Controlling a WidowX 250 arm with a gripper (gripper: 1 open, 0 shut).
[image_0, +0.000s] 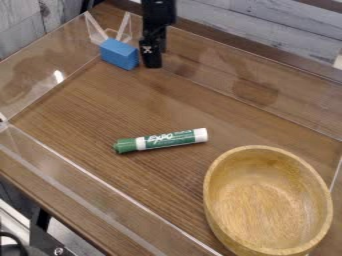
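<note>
My black gripper (152, 52) hangs low at the top centre of the camera view, just right of a blue block (118, 55), with its open fingers near the table surface. A green and white Expo marker (162, 140) lies across the middle of the wooden table. A round tan bowl (266, 199) stands at the lower right.
The table (80, 140) is bare on the left and across the upper right. Its edge runs along the lower left, and a pale wall or ledge runs along the back.
</note>
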